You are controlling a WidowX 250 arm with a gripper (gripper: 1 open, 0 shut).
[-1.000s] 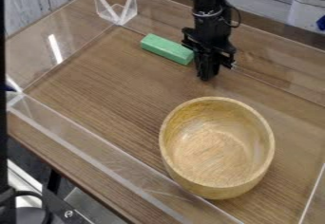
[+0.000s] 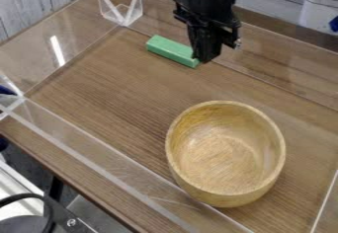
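Note:
My gripper [image 2: 204,51] hangs at the upper middle of the camera view, shut, with nothing visible between its fingers. Just to its left, a green block [image 2: 173,50] lies on the wooden table [image 2: 99,114], partly near the gripper's fingers. A large tan round bowl [image 2: 226,153] stands in the lower right.
A clear plastic piece [image 2: 121,8] stands at the upper left. Clear sheets run along the table's left side. The middle and right of the table around the bowl are bare.
The gripper has risen and moved slightly left from its earlier lower position beside the green block. The block and bowl look unmoved.

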